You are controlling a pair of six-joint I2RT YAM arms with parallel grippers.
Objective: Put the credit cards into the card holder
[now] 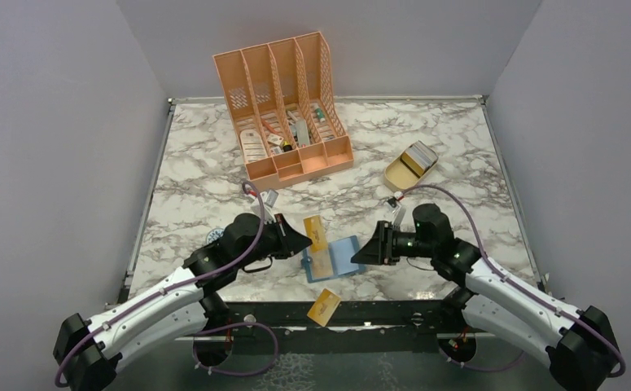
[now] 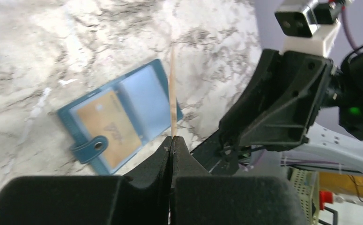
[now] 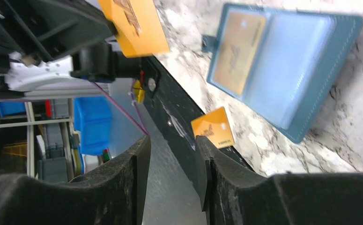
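The blue card holder (image 1: pixel 346 254) lies unfolded on the table, a tan card (image 2: pixel 108 123) showing through one pocket; its other pocket (image 2: pixel 145 99) looks pale and clear. My left gripper (image 1: pixel 309 241) is shut on a yellow credit card (image 1: pixel 316 230), raised above the holder and seen edge-on in the left wrist view. Another yellow credit card (image 1: pixel 324 307) lies outside the holder, on the dark front rail at the table's edge. To the holder's right, my right gripper is open, nothing between its fingers; that loose card (image 3: pixel 213 128) appears beyond its tips.
A peach divided rack (image 1: pixel 300 167) with small items stands at the back. At the right rear sits a beige box (image 1: pixel 399 175) holding several cards. Below the front rail the table ends in a drop. Marble surface (image 1: pixel 458 220) is free around the holder.
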